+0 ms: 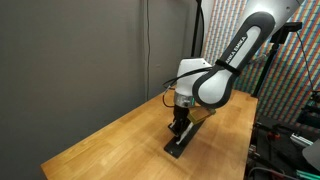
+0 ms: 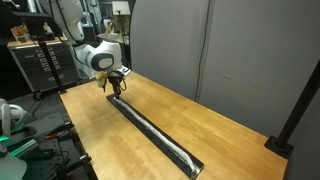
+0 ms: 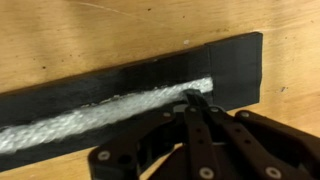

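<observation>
A long black strip (image 2: 140, 118) lies flat on the wooden table, with a white, rope-like band (image 2: 158, 134) running along its middle. In the wrist view the band (image 3: 85, 118) stops short of the strip's bare black end (image 3: 238, 70). My gripper is shut, its fingertips right over or at that end of the band. Whether they touch it is hidden, and nothing shows between them. Seen from exterior view 1, the gripper (image 1: 181, 130) points down low over the strip (image 1: 179, 146).
Bare wooden table (image 1: 105, 145) surrounds the strip. A grey partition (image 1: 75, 70) stands behind it. In exterior view 2 black equipment (image 2: 12, 150) sits at the left edge, and a dark post (image 2: 300, 120) rises at the right.
</observation>
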